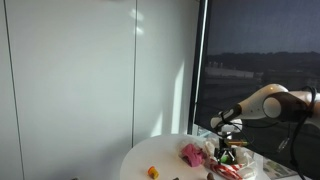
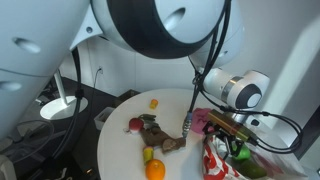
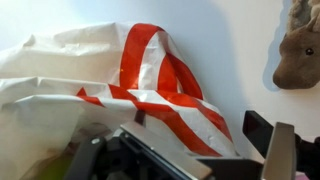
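A white plastic bag with red stripes [image 3: 150, 55] spreads across the left and middle of the wrist view, crumpled, its mouth towards the lower left. My gripper is open, its fingers low in that view, with part of the bag's striped edge showing in the gap. In exterior view 2 the bag [image 2: 215, 163] lies at the table's right, and my gripper [image 2: 235, 132] is right over it. A green item [image 2: 243, 153] shows in the bag, partly covered. Whether the fingers touch the bag, I cannot tell.
Left of the bag on the round white table [image 2: 117, 150] lie an orange [image 2: 155, 170], a brown plush toy [image 2: 170, 142], a red fruit [image 2: 135, 125] and a pink cloth [image 2: 201, 120]. A small orange object [image 2: 154, 104] sits further back. Bare table shows at the left.
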